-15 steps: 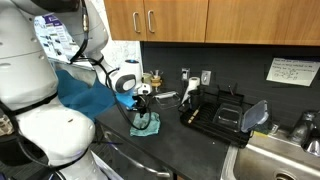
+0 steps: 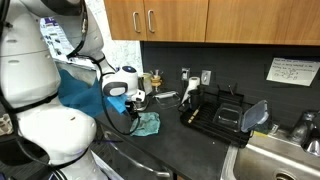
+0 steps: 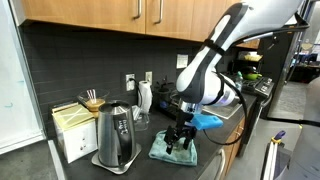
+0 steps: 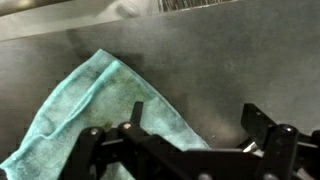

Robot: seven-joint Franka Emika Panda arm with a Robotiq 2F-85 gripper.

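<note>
A teal cloth [image 2: 147,124] lies slightly rumpled on the dark counter. My white-and-black gripper [image 3: 179,148] is over it, fingers pointing down and apart. Seen from the wrist, the gripper stands open, with one finger above the cloth [image 4: 110,100] and the other over bare counter. The cloth's edge runs slantwise between them, and nothing is gripped. How far the fingertips are above the cloth is hard to tell.
A steel kettle [image 3: 117,135] and a white box with a yellowish top stand near the cloth. A black dish rack [image 2: 222,115] and the sink [image 2: 255,163] are farther right. Bare counter [image 2: 190,150] separates the cloth from the sink.
Over the last second my gripper has shifted left in exterior view 1, and it now appears lower, near the cloth's left side. The cloth looks unmoved.
</note>
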